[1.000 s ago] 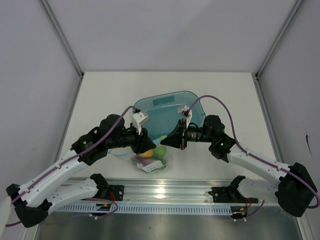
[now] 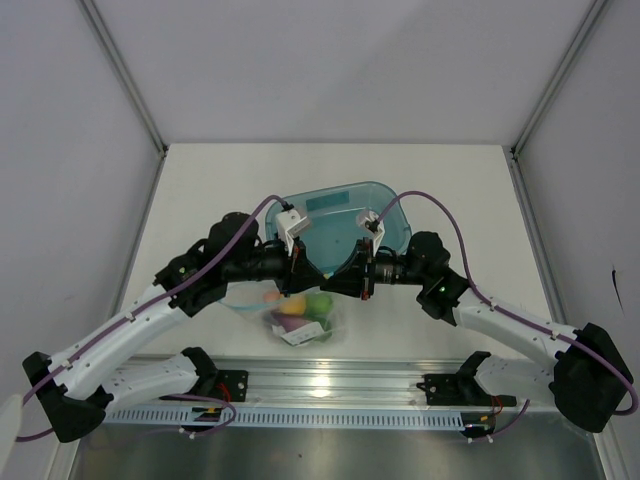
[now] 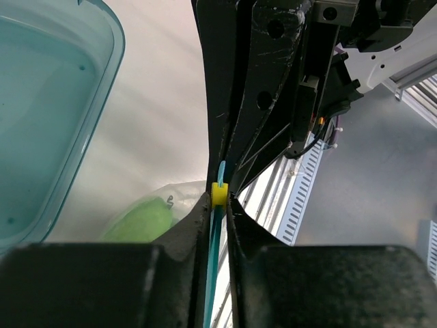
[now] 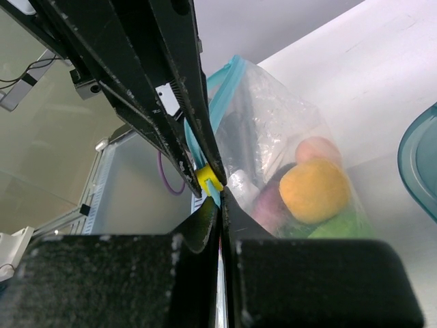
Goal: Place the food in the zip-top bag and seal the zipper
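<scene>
A clear zip bag holds orange, pink, purple and green food, below both grippers. Its blue zipper strip runs up to a yellow slider. My left gripper is at the slider, its fingers close around it in the right wrist view; whether they grip it is hard to tell. My right gripper is shut on the zipper strip just beside the slider, facing the left one.
A teal plastic bin sits behind the bag and grippers. The white table is clear at both sides; its metal front edge lies below the bag.
My left gripper has moved back and right, up to the slider beside my right gripper. The right arm stays in place.
</scene>
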